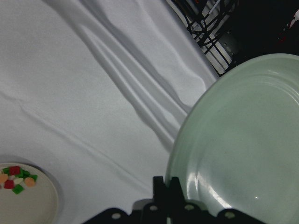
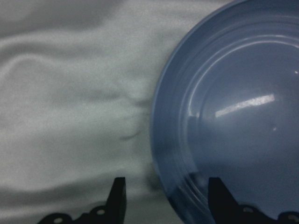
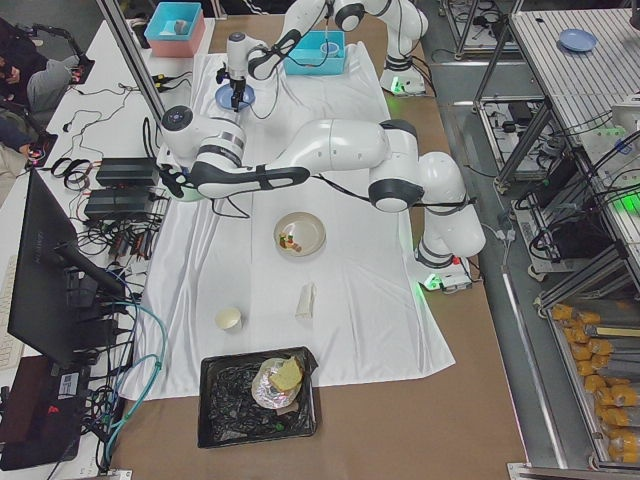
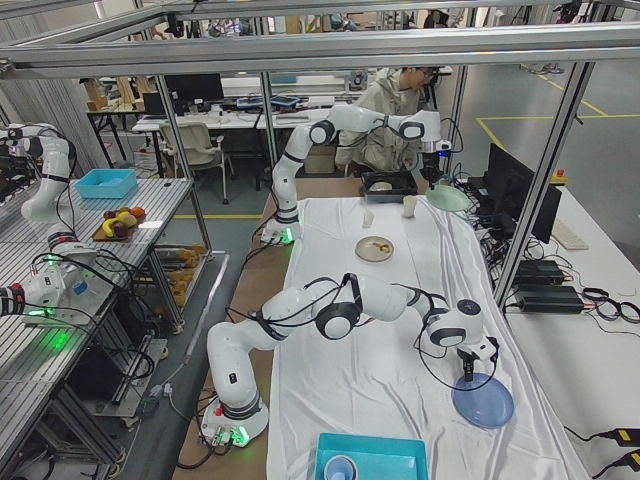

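Observation:
A pale green plate (image 1: 238,135) is held up at its rim by my left gripper (image 4: 432,180), shut on it; in the camera left view the arm mostly hides it. A beige plate (image 3: 300,234) with small colored food pieces lies on the white cloth. My right gripper stands open low at the rim of the blue plate (image 2: 238,149), one finger either side of the rim.
A cream cup (image 3: 229,319), a pale slender item (image 3: 305,302) and a black tray (image 3: 258,425) with foil and a yellow piece are on the left arm's side. A turquoise bin (image 4: 370,455) holds a blue cup. A monitor and cables line one edge.

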